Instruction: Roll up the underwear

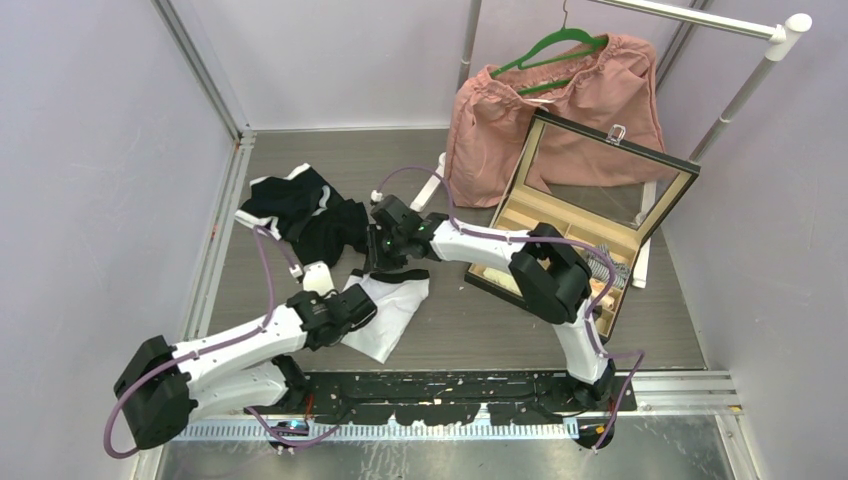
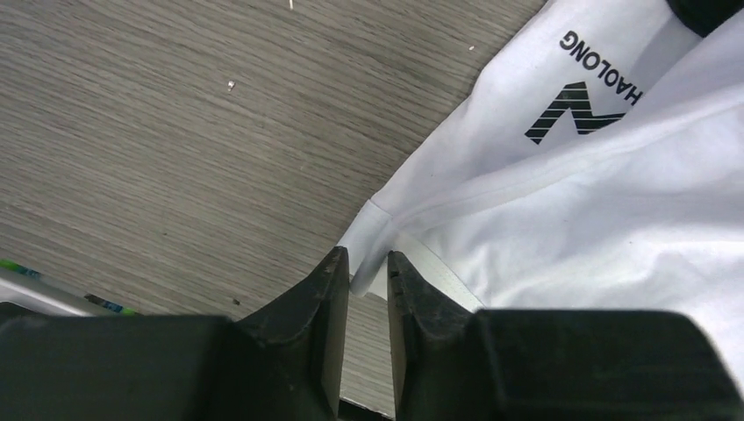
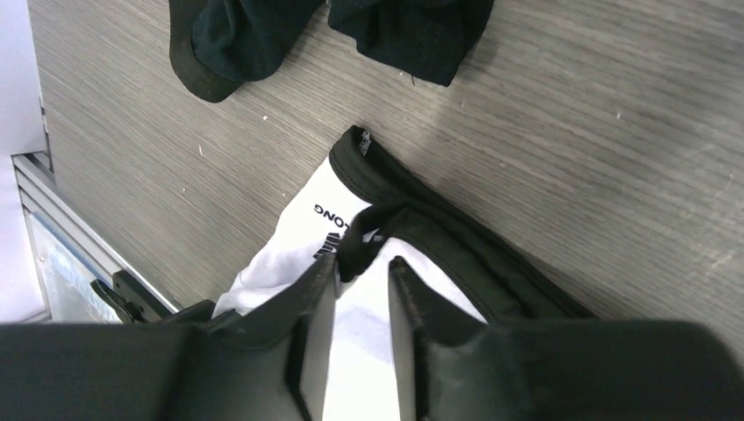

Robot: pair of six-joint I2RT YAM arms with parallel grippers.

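Observation:
White underwear (image 1: 390,320) with a black waistband and printed lettering lies on the table, its upper edge folded over. My left gripper is low at a folded white corner of the underwear (image 2: 561,228), fingertips a little apart with fabric between or just under them; a firm hold cannot be told. My right gripper is over the waistband (image 3: 456,246), its blurred fingers partly apart around a raised black fold; whether it grips that fold is unclear. In the top view both grippers are partly hidden by their arms.
A pile of black clothing (image 1: 320,230) lies behind at the left. An open wooden box (image 1: 610,150) stands at the right, below the right arm, with a pink garment (image 1: 480,150) on a green hanger behind. Bare table (image 1: 460,340) is at the front right.

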